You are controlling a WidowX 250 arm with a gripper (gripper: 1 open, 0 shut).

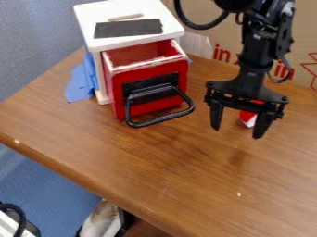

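A black gripper (236, 118) hangs open over the right side of the wooden table. A red and white object (247, 117) sits behind and between its fingers, partly hidden; whether the fingers touch it cannot be told. To the left stands a red drawer unit (121, 85) with a black bar handle (169, 117) and an open top compartment (141, 54).
A white box (96, 18) with a dark panel tops the red unit. Blue tape (80, 85) lies left of it. Cardboard (206, 23) backs the table (136, 176), whose front is clear.
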